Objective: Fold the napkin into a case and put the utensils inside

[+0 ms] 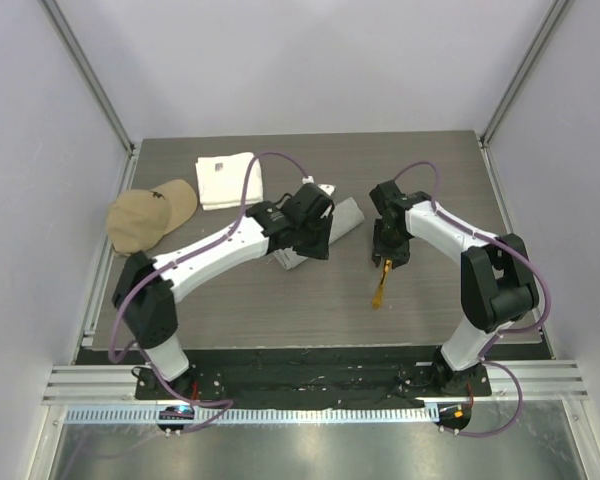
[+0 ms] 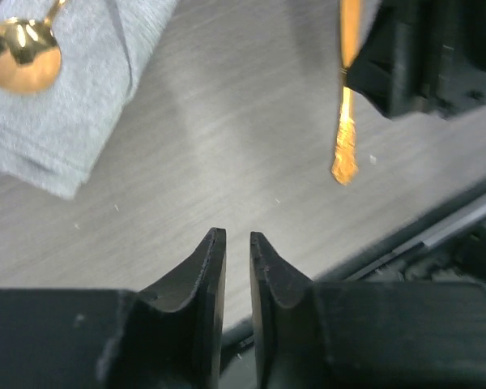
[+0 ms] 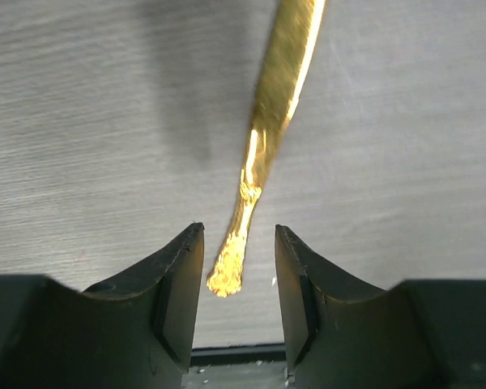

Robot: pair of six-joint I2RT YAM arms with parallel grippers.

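A gold knife (image 3: 271, 105) lies on the wooden table below my right gripper, whose fingers stand apart above its handle end. The folded grey napkin (image 2: 81, 97), with a gold spoon (image 2: 28, 65) on it, lies left of the knife in the left wrist view; in the top view it is partly under my left arm. My left gripper is over bare table beside the napkin, fingertips a small gap apart, nothing seen between them.
A tan cap (image 1: 140, 215) lies at the table's left side, and a stack of white cloths (image 1: 228, 180) at the back left. The front middle of the table (image 1: 230, 310) is clear.
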